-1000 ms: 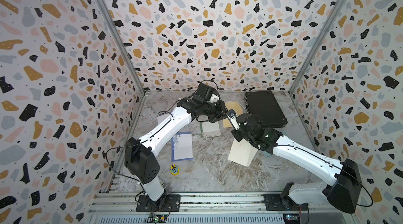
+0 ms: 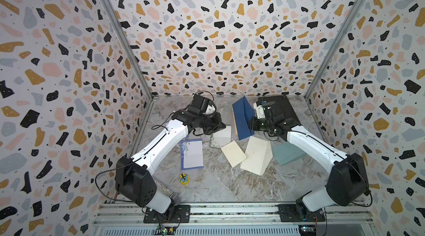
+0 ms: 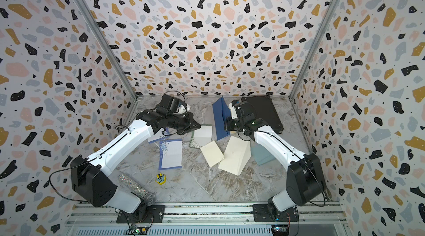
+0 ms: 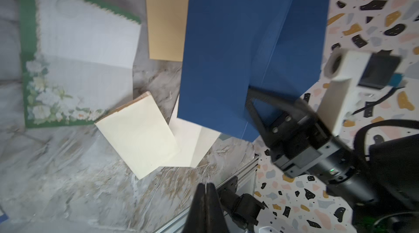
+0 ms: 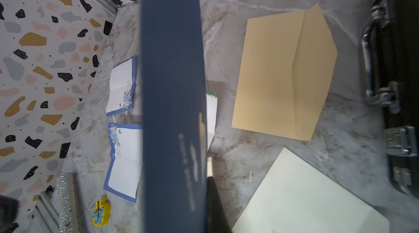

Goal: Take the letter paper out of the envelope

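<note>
A blue envelope [image 2: 242, 120] with its flap folded open hangs above the table, pinched near one edge by my shut right gripper [image 2: 251, 124]. In the right wrist view the envelope [image 5: 172, 102] stands nearly edge-on and covers most of the fingers. Away from it, left of the envelope, my left gripper is shut with nothing seen between its fingers. A folded cream letter paper [image 2: 233, 153] is clear of the envelope, low over or on the table; whether it lies fully flat, I cannot tell. Its corner overlaps a white-cream envelope [image 2: 256, 155].
A green-bordered letter [image 4: 87, 49] and blue-bordered letters [image 2: 192, 153] lie to the left. Under the blue envelope is a tan envelope [image 5: 270, 75]. A teal envelope [image 2: 286, 152] and a dark case [image 2: 287, 110] occupy the right. The front middle is clear.
The cream paper now shows at the table's middle. My grippers have separated: the left moved left, while the right went down and back with the blue envelope, which now shows broadside.
</note>
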